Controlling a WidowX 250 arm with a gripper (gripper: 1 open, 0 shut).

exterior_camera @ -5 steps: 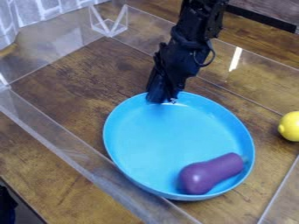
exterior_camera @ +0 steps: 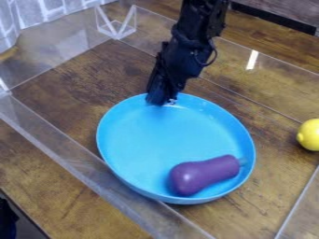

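Note:
My black gripper (exterior_camera: 162, 93) reaches down from the top centre to the far rim of a blue round tray (exterior_camera: 149, 149); its fingertips are dark and look shut, and whether they pinch the rim is hard to tell. A purple eggplant (exterior_camera: 203, 174) lies in the lower right part of the tray.
A yellow round fruit (exterior_camera: 308, 134) sits at the right edge, outside the tray. Clear plastic walls run along the left and lower left of the wooden surface (exterior_camera: 75, 79). The area left and behind the tray is bare.
The blue tray with the eggplant has shifted to the left, and my gripper has moved left along with it.

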